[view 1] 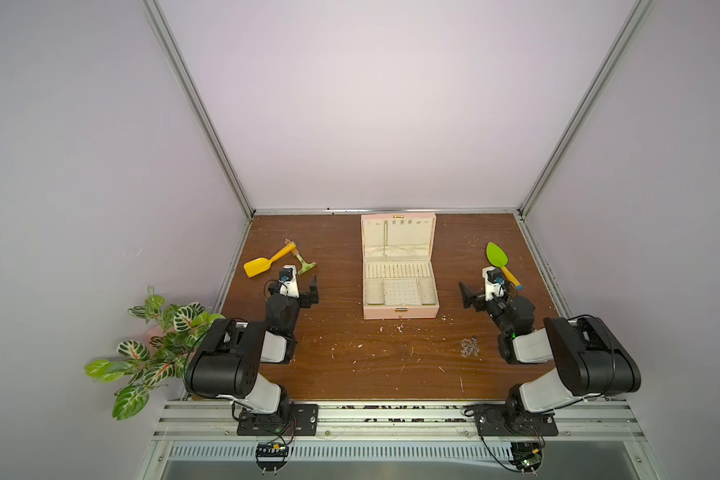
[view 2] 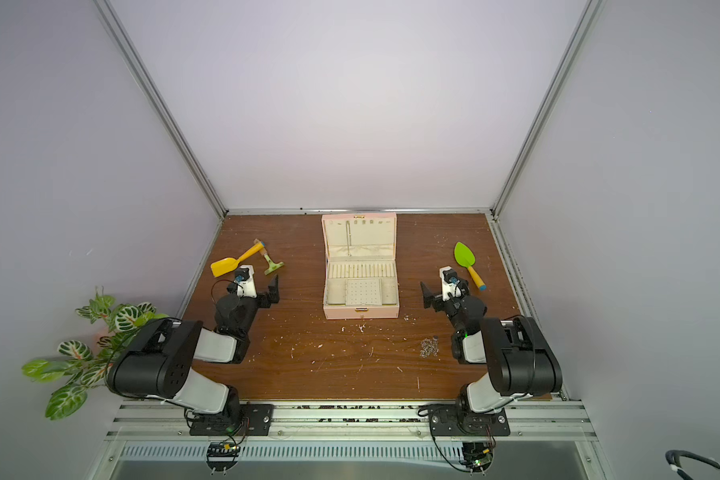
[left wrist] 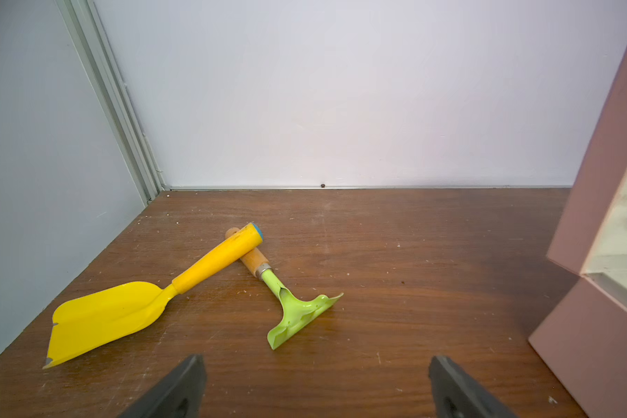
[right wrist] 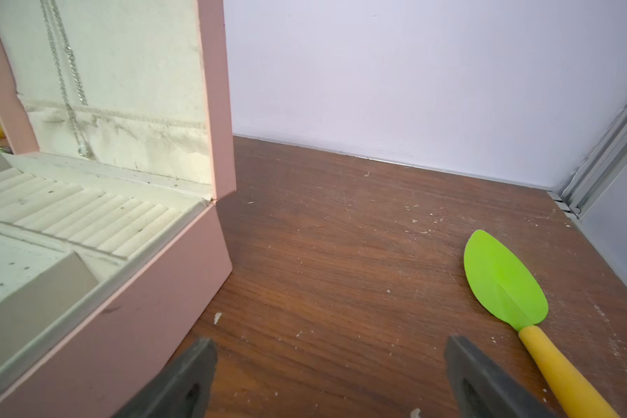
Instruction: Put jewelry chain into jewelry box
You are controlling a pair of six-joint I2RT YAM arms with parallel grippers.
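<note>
An open pink jewelry box (view 1: 400,312) (view 2: 361,313) (right wrist: 159,299) with cream compartments stands mid-table, lid upright; a silver chain (right wrist: 66,104) hangs inside the lid. A loose silver chain (view 1: 469,347) (view 2: 429,347) lies in a small heap on the table, right of and in front of the box, near my right arm. My left gripper (view 1: 307,289) stands open and empty left of the box. My right gripper (view 1: 470,293) stands open and empty just right of the box, above and behind the loose chain.
A yellow shovel (left wrist: 104,320) and green rake (left wrist: 296,313) lie at the back left; a green trowel (right wrist: 501,278) lies at the back right. A plant (view 1: 160,352) is left of the table. The front middle is clear apart from small debris.
</note>
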